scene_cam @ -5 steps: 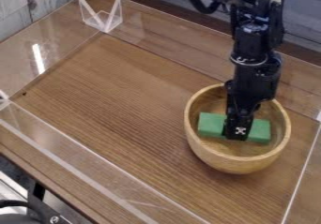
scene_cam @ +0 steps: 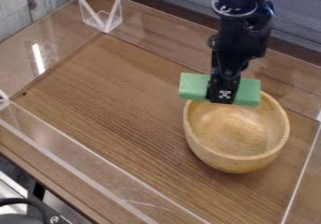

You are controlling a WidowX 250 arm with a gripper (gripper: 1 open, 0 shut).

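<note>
My black gripper [scene_cam: 223, 94] is shut on a flat green block [scene_cam: 197, 85], holding it above the rear rim of a wooden bowl [scene_cam: 236, 143]. The block hides part of that rim, and the bowl's visible inside is empty.
Bare wooden table [scene_cam: 94, 106] spreads to the left of the bowl. A small clear plastic piece [scene_cam: 100, 12] stands at the back left. A dark cable [scene_cam: 25, 204] lies at the lower left edge.
The gripper has lifted the green block up out of the bowl and moved it back, toward the top of the view. The bowl has stayed in place.
</note>
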